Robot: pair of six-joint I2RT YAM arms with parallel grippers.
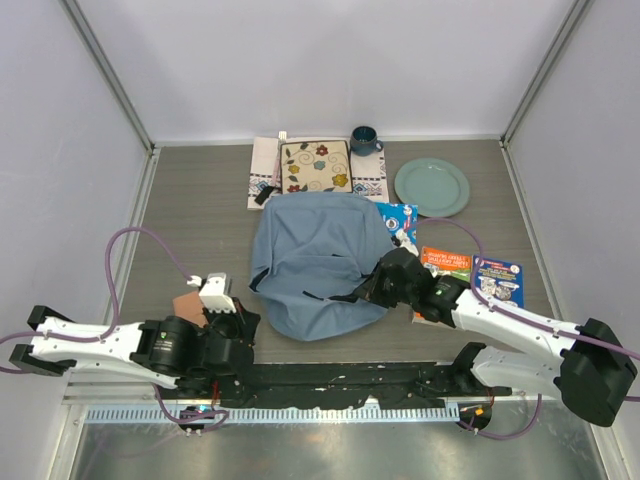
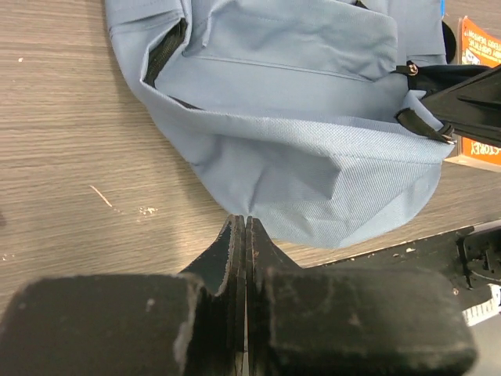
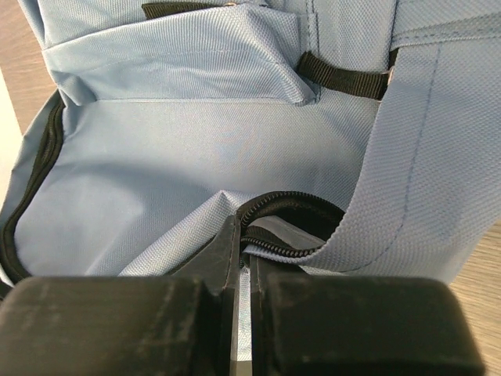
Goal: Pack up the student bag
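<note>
A blue-grey cloth bag (image 1: 318, 250) lies in the middle of the table, its black-zipped mouth spread open toward the front. My right gripper is shut on the zipper edge (image 3: 293, 205) of the bag mouth, on the bag's right side. To the left of the bag, off its cloth, my left gripper (image 1: 255, 318) is shut; nothing shows between its fingertips. Two picture books, one orange (image 1: 446, 264) and one blue (image 1: 499, 282), lie at the right, partly behind the right arm. Another blue book (image 1: 398, 217) is partly covered by the bag.
A flowered square case (image 1: 316, 167) rests on a patterned cloth (image 1: 369, 178) at the back, with a dark mug (image 1: 365, 140) beside it. A green plate (image 1: 432, 187) sits back right. A brown item (image 1: 189, 306) lies by the left arm. Table at left is otherwise clear.
</note>
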